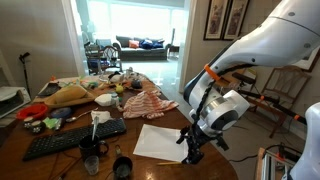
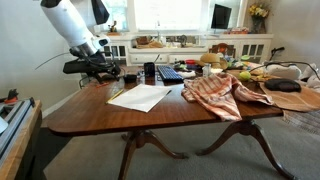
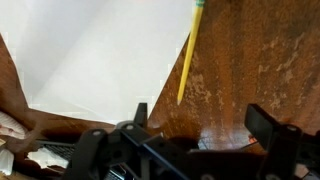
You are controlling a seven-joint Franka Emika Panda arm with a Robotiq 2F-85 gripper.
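Note:
A yellow pencil (image 3: 190, 57) lies on the wooden table, its upper part by the edge of a white sheet of paper (image 3: 105, 50) and its tip pointing down toward my fingers in the wrist view. My gripper is open above the table, its two black fingers wide apart with nothing between them. The pencil's tip shows between and just ahead of the fingertips. From the first exterior view, the gripper (image 1: 190, 150) hangs low beside the paper (image 1: 160, 143), close to the pencil (image 1: 171, 163).
Left of the paper stand dark mugs (image 1: 91, 155), with a black keyboard (image 1: 57, 139) beyond. A red-striped cloth (image 1: 148, 105) lies behind the paper. Several bowls and toy foods crowd the far end. Bare wood surrounds the pencil.

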